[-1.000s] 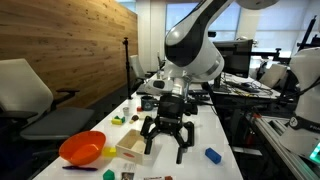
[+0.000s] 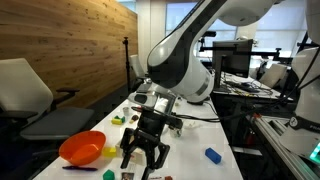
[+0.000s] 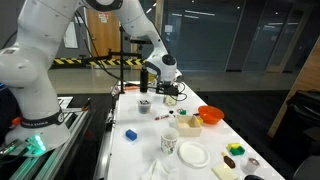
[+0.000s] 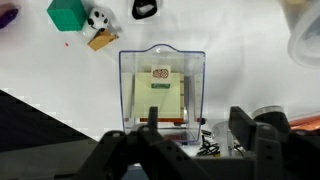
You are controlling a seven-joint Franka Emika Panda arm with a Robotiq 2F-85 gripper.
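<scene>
My gripper hangs over a clear rectangular box (image 4: 203, 75) in the wrist view, its two dark fingers well apart and nothing held between them. Inside the box lie a pale yellow block (image 4: 170, 108) and a small whitish cube (image 4: 160, 73). In the first exterior view the black gripper (image 2: 143, 163) points down at the white table. The second exterior view shows the white arm (image 3: 154, 62) at the far end; its fingertips are too small to judge there.
A red-orange bowl (image 2: 82, 148) and a tan box (image 3: 187, 129) are nearby. A blue block (image 2: 213, 155) lies to the right. A green block (image 4: 68, 14) shows top left in the wrist view. White cup (image 3: 169, 141) and plate (image 3: 194, 154) stand apart from the arm.
The arm has shifted left and lower in the first exterior view, and its gripper has turned. It now covers much of the tan box, which showed clearly one second ago.
</scene>
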